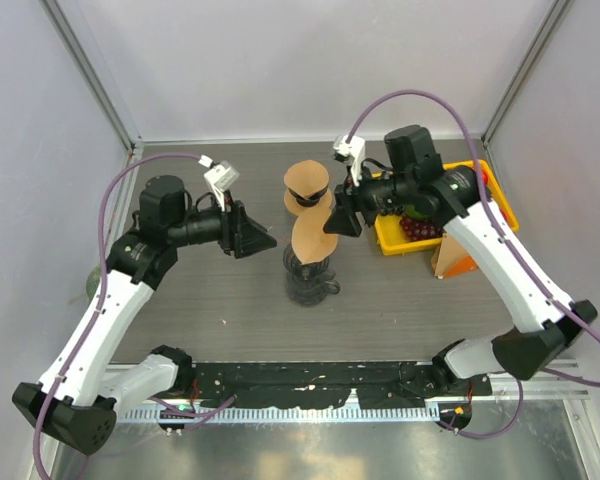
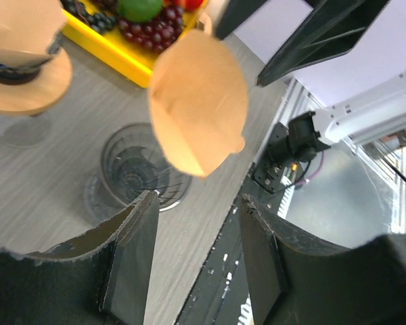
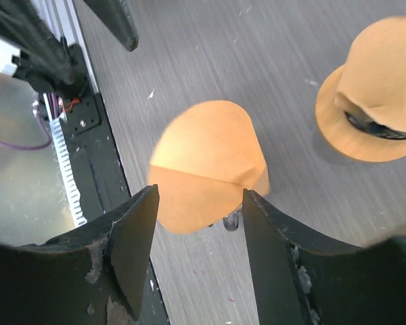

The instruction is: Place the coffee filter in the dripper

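A tan coffee filter hangs tilted above a dark glass vessel with a handle; in the left wrist view the filter is above the ribbed glass. My left gripper is open, left of and back from the filter, with nothing between its fingers. My right gripper is open over the filter, its fingertips at the paper's edge; whether they touch it I cannot tell.
Behind stands another filter on a dripper with a wooden collar. A yellow basket of fruit is at the right. The table's left side is clear.
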